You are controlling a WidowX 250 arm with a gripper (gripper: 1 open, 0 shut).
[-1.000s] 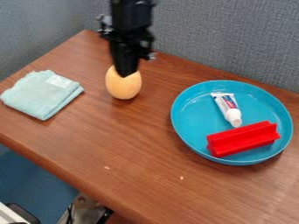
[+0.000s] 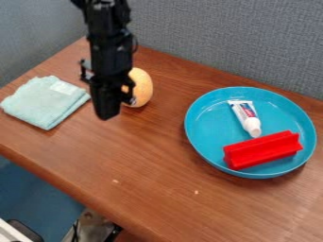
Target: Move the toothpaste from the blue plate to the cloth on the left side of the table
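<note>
The toothpaste (image 2: 245, 116), a small white tube with red and blue print, lies on the blue plate (image 2: 206, 134) at the right, beside a red block. A folded pale-green cloth (image 2: 45, 102) rests on the left part of the table. My black gripper (image 2: 113, 104) hangs between the cloth and a yellowish round object, well to the left of the plate. Its fingers are dark and blurred, so their opening does not show. No object is visible in its grasp.
A red block (image 2: 263, 149) sits at the plate's front. The yellowish round object (image 2: 139, 88) stands partly behind my gripper. Bare wooden table (image 2: 139, 180) stretches across the front and middle. A grey wall (image 2: 233, 38) closes off the back.
My gripper has moved left and down, from above the yellowish object to its left side near the cloth. The toothpaste, red block, plate and cloth have stayed put.
</note>
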